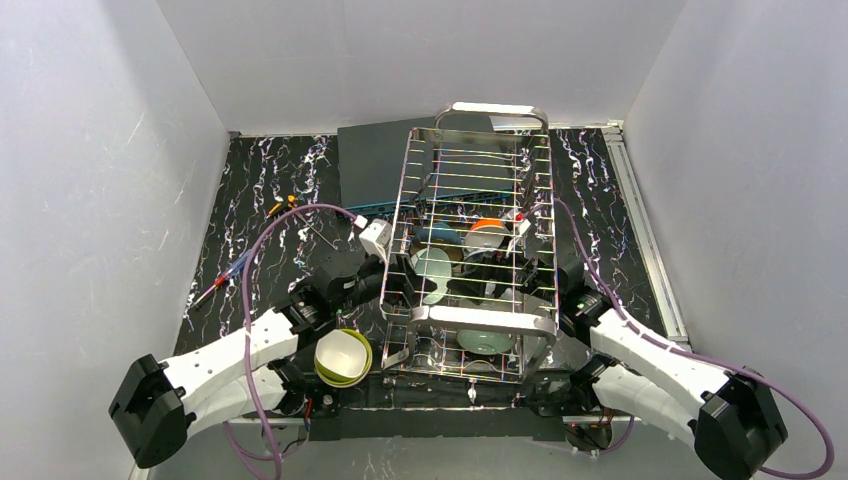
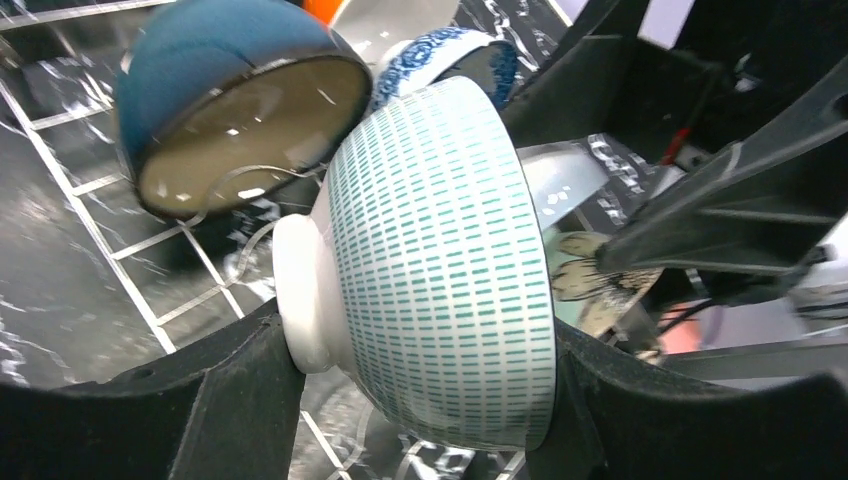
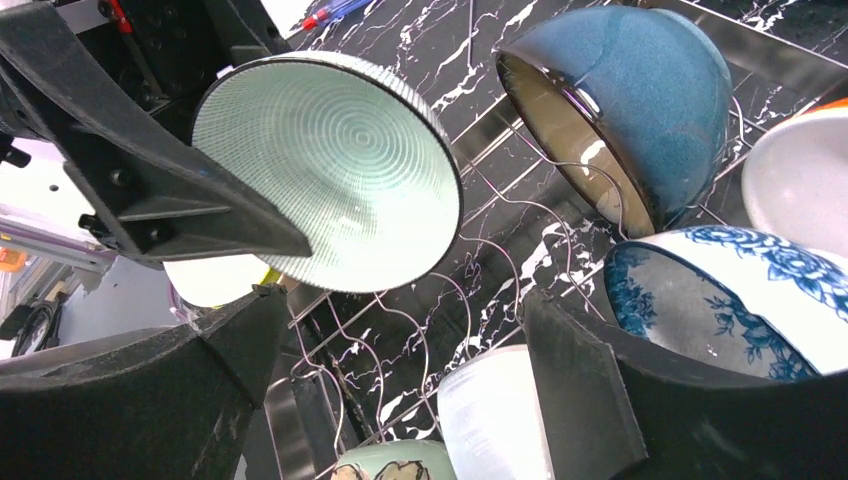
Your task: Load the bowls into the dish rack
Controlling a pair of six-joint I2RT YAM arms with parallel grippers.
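Observation:
A pale green-patterned bowl (image 2: 430, 260) (image 3: 330, 170) lies on its side between the fingertips of my left gripper, inside the wire dish rack (image 1: 480, 325); whether the fingers are closed on it is unclear. My right gripper is open inside the rack, facing that bowl. A blue bowl (image 3: 630, 100), a blue-and-white bowl (image 3: 780, 280), a white bowl (image 3: 490, 410) and an orange-rimmed bowl (image 1: 485, 228) stand tilted in the rack.
Stacked green and white bowls (image 1: 341, 353) sit left of the rack's front. Screwdrivers (image 1: 235, 268) lie on the marble table at left. A dark board (image 1: 380, 155) is behind the rack.

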